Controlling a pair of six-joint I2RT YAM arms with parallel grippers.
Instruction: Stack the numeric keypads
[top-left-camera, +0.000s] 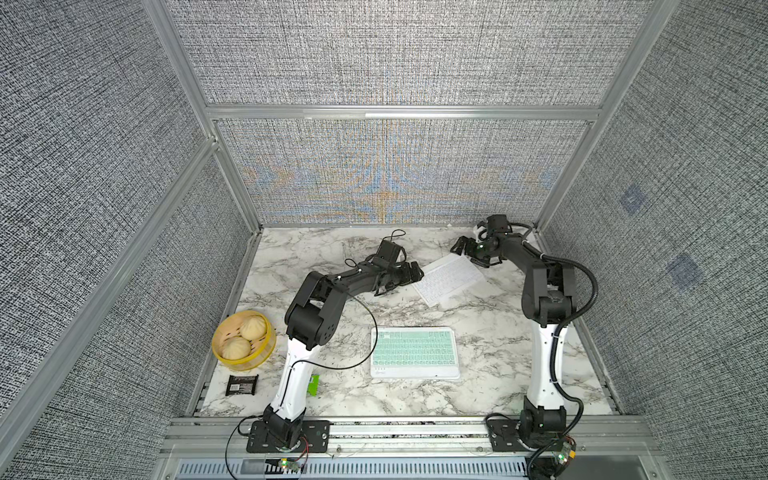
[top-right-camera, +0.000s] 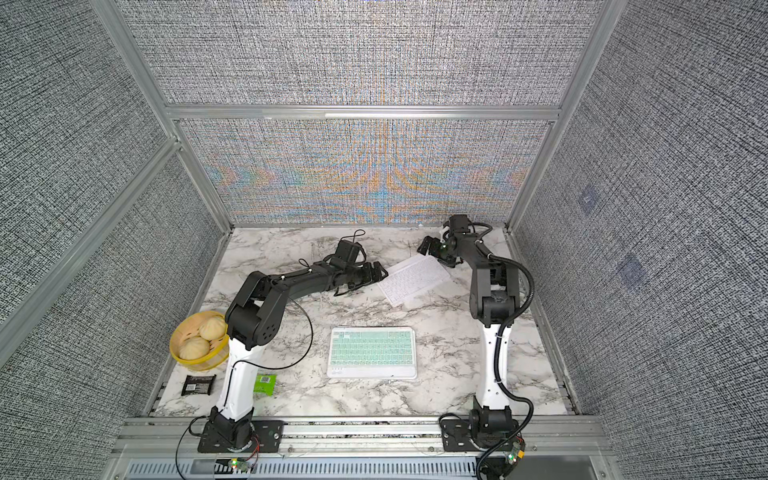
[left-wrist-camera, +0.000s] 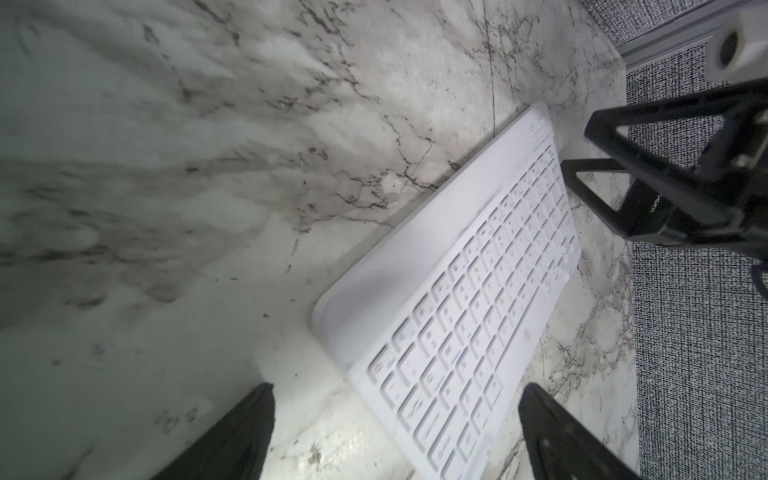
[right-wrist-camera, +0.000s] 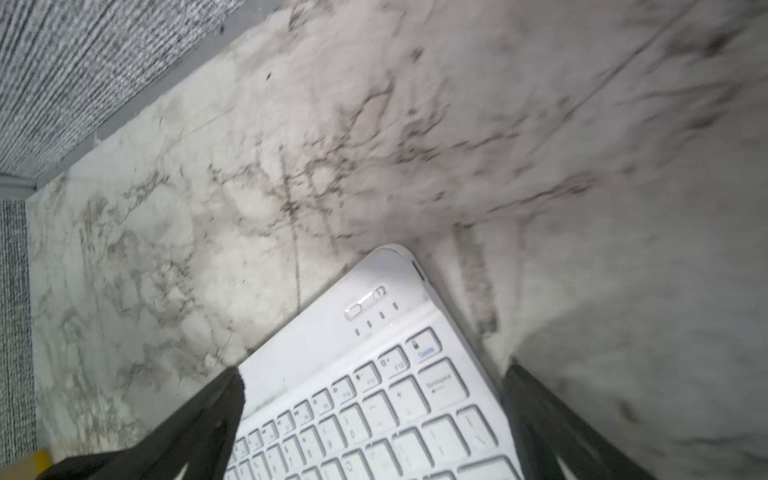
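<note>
A white keyboard (top-left-camera: 448, 278) lies askew at the back centre of the table. A second, white-framed keyboard with mint keys (top-left-camera: 412, 352) lies square at the front centre. My left gripper (top-left-camera: 415, 272) is at the white keyboard's left end; in the left wrist view its open fingers stand either side of that end. My right gripper (top-left-camera: 461, 246) is at the back right end, its open fingers straddling the corner with small buttons (right-wrist-camera: 372, 300). Neither gripper holds anything.
A bamboo steamer (top-left-camera: 220, 340) with buns sits at the left, with a dark packet (top-left-camera: 241, 385) and a partly hidden green packet (top-left-camera: 313, 385) near it. The back-left table and the strip right of the mint keyboard are clear.
</note>
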